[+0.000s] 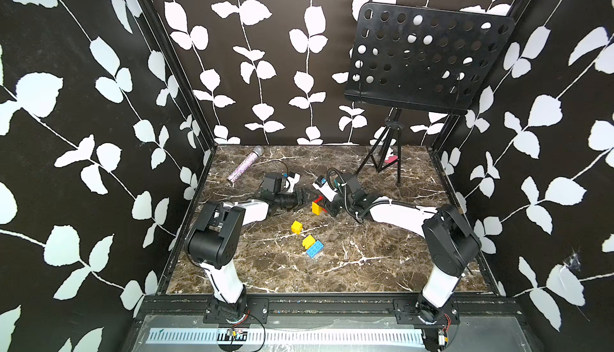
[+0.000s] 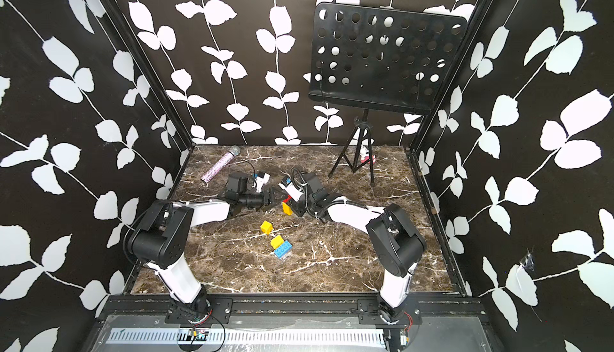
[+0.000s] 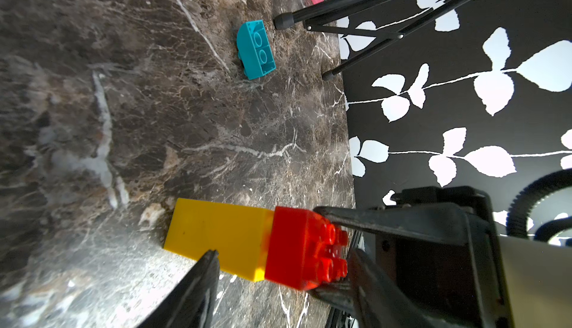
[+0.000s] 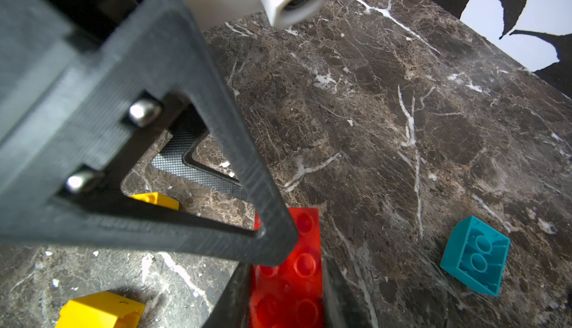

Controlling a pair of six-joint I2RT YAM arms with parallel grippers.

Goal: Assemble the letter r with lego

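Note:
A red brick (image 3: pixel 298 247) is gripped by my right gripper near the table's middle. A yellow brick (image 3: pixel 217 235) adjoins it in the left wrist view; whether they are joined I cannot tell. My left gripper stands part open just to the left of this pair, its blurred fingers apart. A teal brick (image 3: pixel 256 51) lies apart toward the back. Loose yellow bricks (image 1: pixel 296 227) (image 1: pixel 309 241) and a light blue brick (image 1: pixel 314 249) lie nearer the front.
A music stand (image 1: pixel 428 58) with tripod legs rises at the back right, a small red-and-white object by its feet. A pink microphone (image 1: pixel 244 164) lies at the back left. The table's front is mostly clear (image 1: pixel 383 269).

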